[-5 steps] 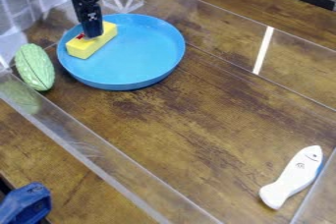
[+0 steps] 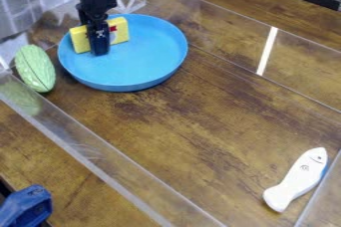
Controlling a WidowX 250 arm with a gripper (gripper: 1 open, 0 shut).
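Observation:
A blue plate [image 2: 144,62] lies on the wooden table at the upper left, with a yellow block [image 2: 116,30] on its back-left part. My black gripper [image 2: 99,40] reaches down from the top edge onto the block, its fingers open at the block, which it partly hides. Whether both fingertips touch the block I cannot tell.
A pale green oblong object [image 2: 35,68] lies left of the plate. A white fish-shaped toy [image 2: 296,179] lies at the lower right, a blue object [image 2: 24,207] at the lower-left corner. Clear plastic strips run along the table. The middle and right are mostly free.
My gripper has come down and slightly right from above the block to around it.

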